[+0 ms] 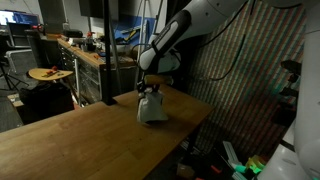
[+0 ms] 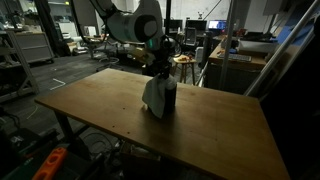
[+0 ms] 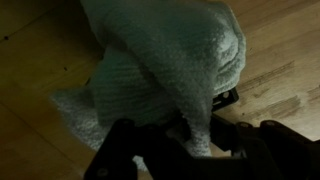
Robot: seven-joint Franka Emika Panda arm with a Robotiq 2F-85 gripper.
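Observation:
A pale grey-white cloth (image 1: 152, 107) hangs in folds over the wooden table, its lower part at or near the tabletop. My gripper (image 1: 149, 84) is above it, pointing down and shut on its upper part. In exterior view 2 the cloth (image 2: 155, 96) drapes beside a dark upright object (image 2: 170, 98), covering part of it. The wrist view shows the bunched cloth (image 3: 165, 65) running up to my dark fingers, with a black edge (image 3: 226, 98) showing from under it. The cloth hides most of my fingertips.
Around the cloth the wooden table (image 2: 215, 125) is mostly clear. A dark vertical post (image 1: 107, 60) stands along the table's far side. Behind it are a cabinet and a round stool (image 1: 50, 74).

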